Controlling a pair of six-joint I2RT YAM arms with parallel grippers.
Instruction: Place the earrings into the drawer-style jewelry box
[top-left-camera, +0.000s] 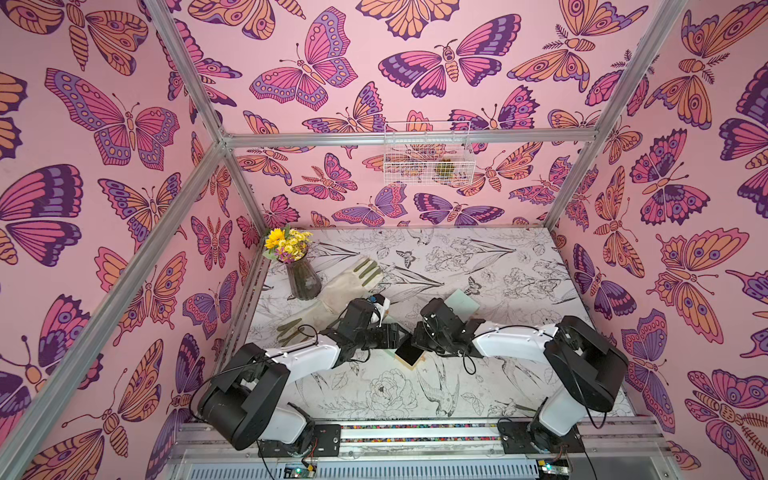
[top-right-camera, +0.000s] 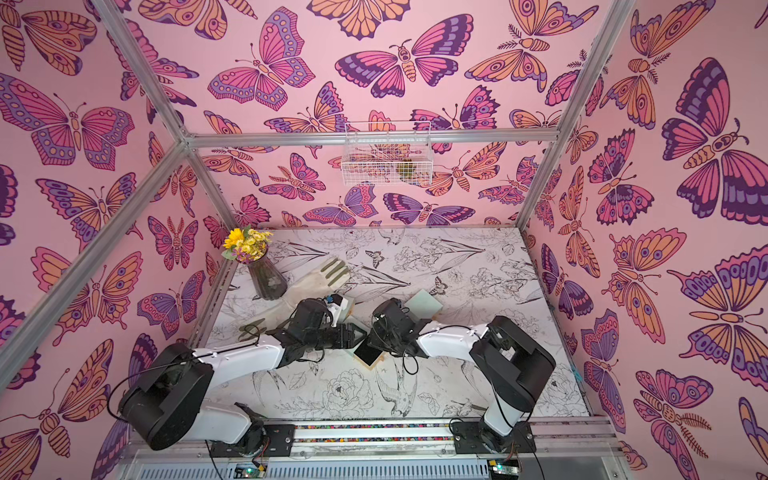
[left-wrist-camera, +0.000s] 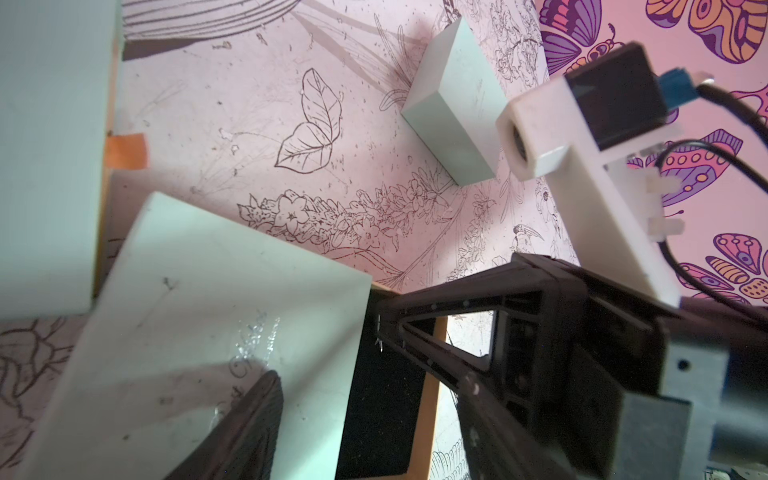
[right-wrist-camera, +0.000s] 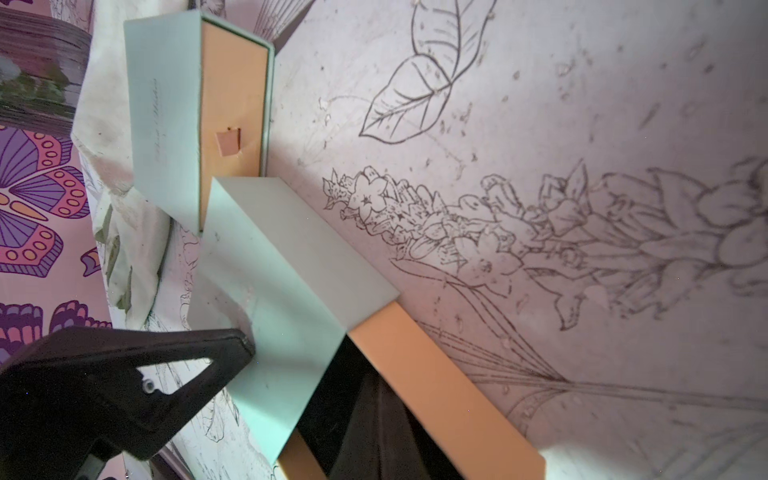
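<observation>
The mint-green jewelry box (left-wrist-camera: 216, 320) lies on the table with its orange-edged, black-lined drawer (right-wrist-camera: 448, 384) pulled part way out. Over the box in the left wrist view, my left gripper stands part open with nothing seen between its fingers. One of its fingers (right-wrist-camera: 216, 348) is at the box's top in the right wrist view. My right gripper is shut, its tips down at the drawer's black lining. A tiny bright speck shows beside those tips in the left wrist view; I cannot tell whether it is an earring or whether it is held.
Another mint box (right-wrist-camera: 168, 112), its drawer closed, stands close beside the jewelry box. Farther right is a smaller mint block (left-wrist-camera: 460, 104). A glove (top-left-camera: 344, 292) and a flower vase (top-left-camera: 302, 276) occupy the left. The table's back right is clear.
</observation>
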